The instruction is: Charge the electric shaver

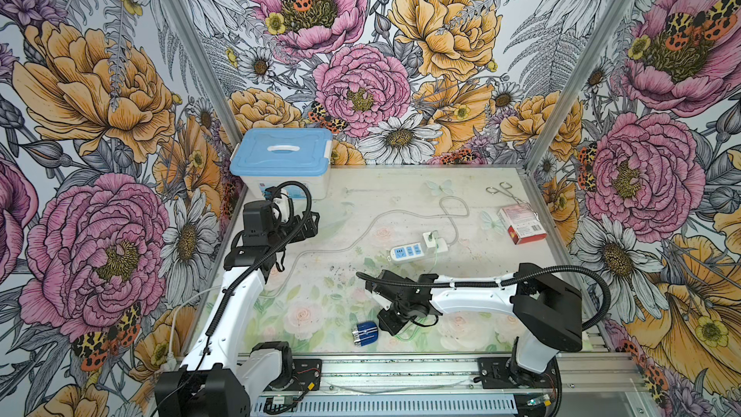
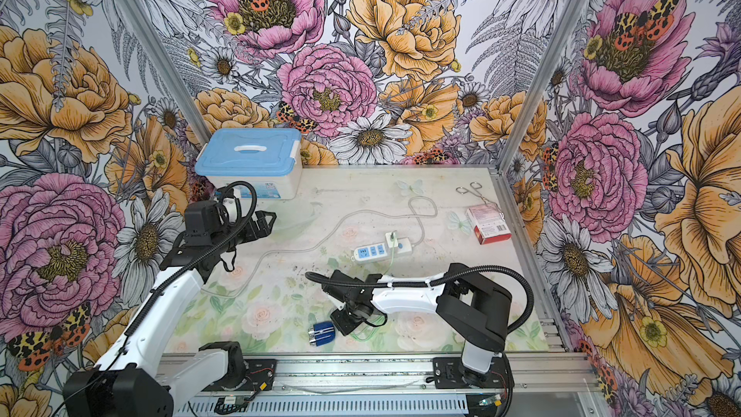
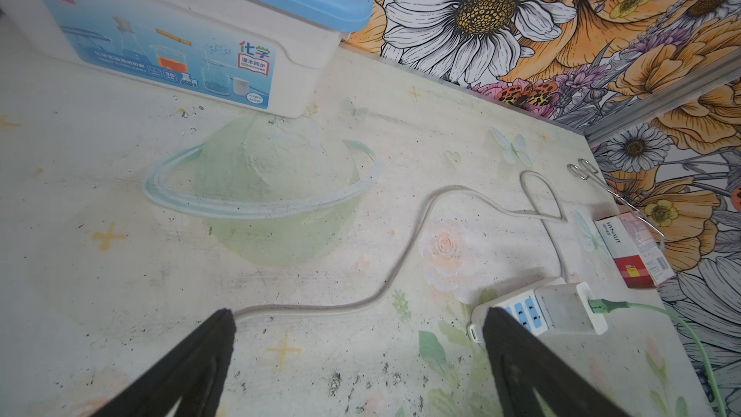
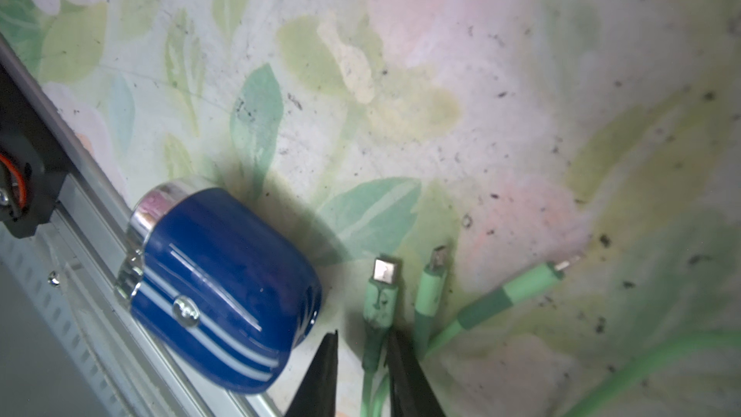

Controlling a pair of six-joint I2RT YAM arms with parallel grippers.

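The blue shaver [image 4: 224, 285] lies at the front edge of the table. Beside it, green cable plugs [image 4: 381, 297] lie on the surface, three ends in all. My right gripper is low over them, its narrow fingers part open around or just above the nearest green cable; whether they touch it I cannot tell. A green cable runs from a white power strip [image 1: 409, 251] in the middle. My left gripper is open, raised at the left, with nothing between its fingers.
A lidded plastic box [image 1: 279, 154] stands at the back left. A red-and-white carton [image 1: 523, 224] and metal tongs [image 1: 509, 193] lie at the right. A grey cord [image 3: 401, 262] crosses the otherwise clear back of the table.
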